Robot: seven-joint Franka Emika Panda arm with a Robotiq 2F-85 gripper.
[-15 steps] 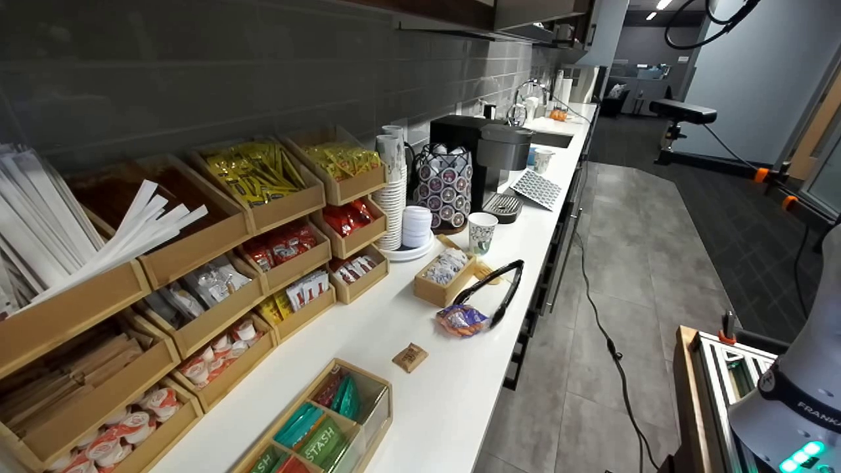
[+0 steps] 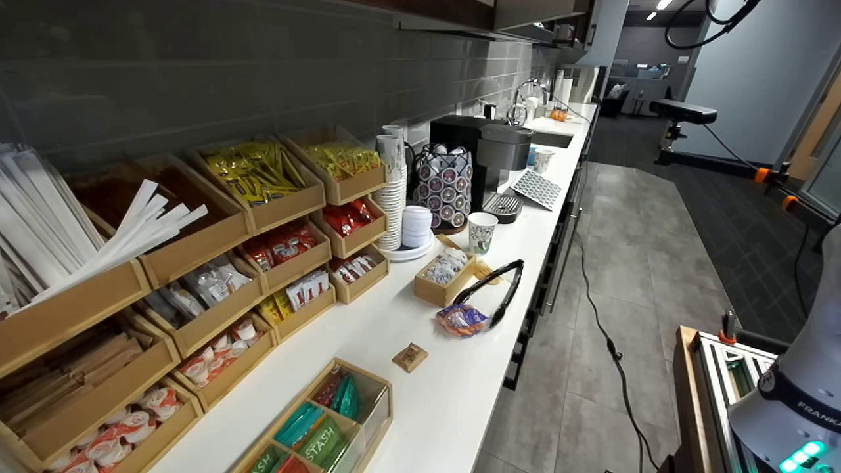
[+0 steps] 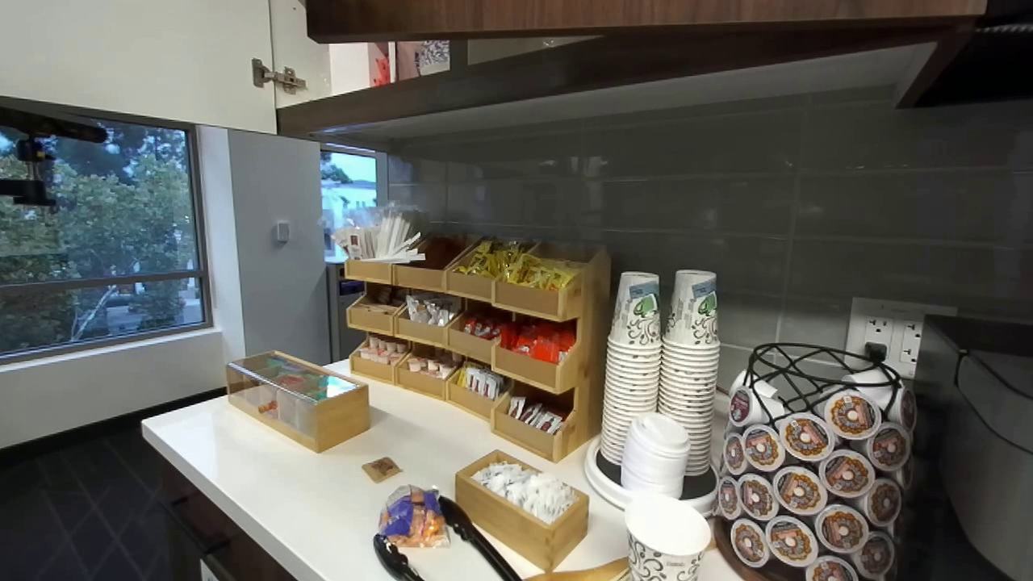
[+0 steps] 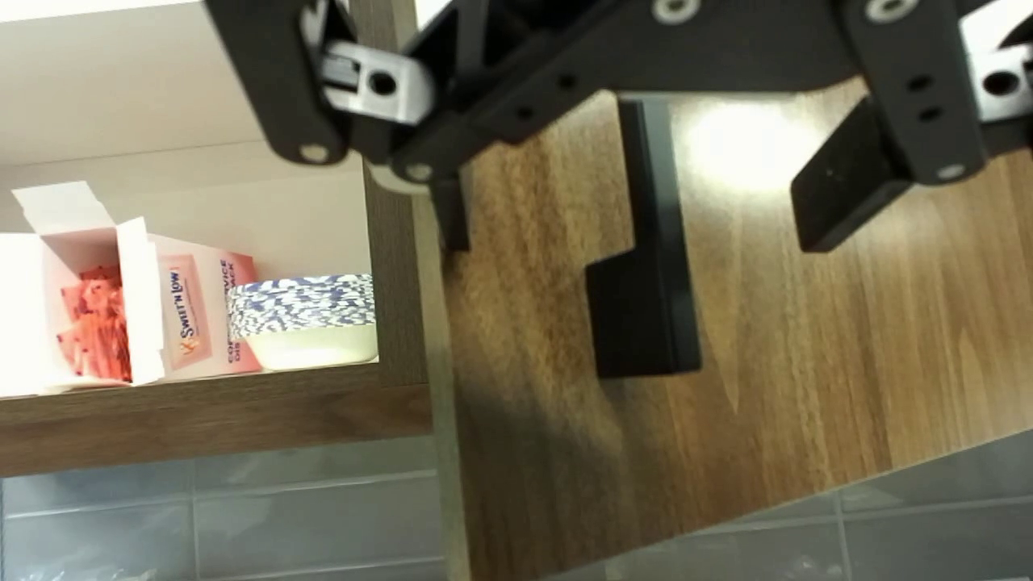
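Note:
In the wrist view my gripper is open in front of a brown wooden cabinet door. A black handle with a squared end stands out from this door. The handle lies across the gap between my fingers, with space visible on either side of it. Whether a finger touches it I cannot tell. To the left, the cabinet's white interior is exposed, holding a Sweet'N Low box and a stack of patterned bowls. Neither exterior view includes my gripper.
An open white door hangs at upper left in exterior view 2. Below the cabinets, the counter carries a tiered condiment rack, stacked cups, a pod holder and tongs. My arm's base stands across the aisle.

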